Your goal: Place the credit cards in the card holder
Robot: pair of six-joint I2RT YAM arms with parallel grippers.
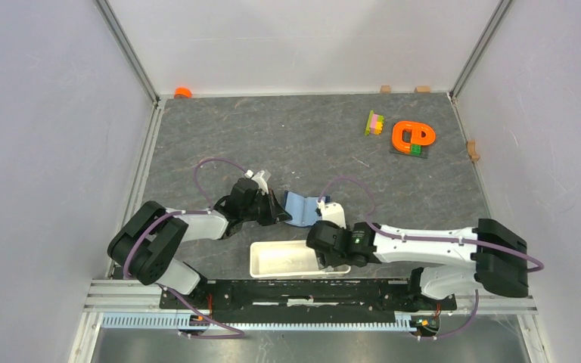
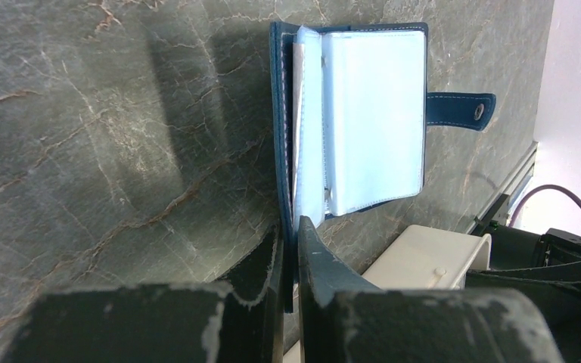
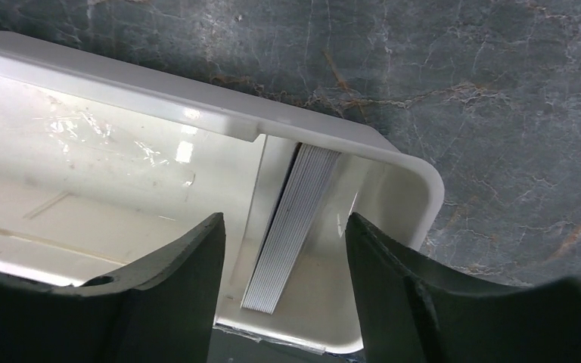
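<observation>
The card holder (image 2: 378, 113), dark blue with pale translucent sleeves, lies spread open on the table. Its left cover is tipped up on edge, and my left gripper is shut on that cover's near end. In the right wrist view a tight stack of thin cards (image 3: 291, 227) stands on edge near one end of the white tray (image 3: 325, 140). My right gripper is open over this end, one finger on each side of the stack, nothing held. Seen from the top, the right gripper hides most of the cards.
The tray's left part (image 1: 276, 259) is empty. An orange toy (image 1: 413, 134) and a small colourful block piece (image 1: 374, 122) stand at the back right, with an orange object (image 1: 183, 92) at the back left corner. The table's middle behind the holder is clear.
</observation>
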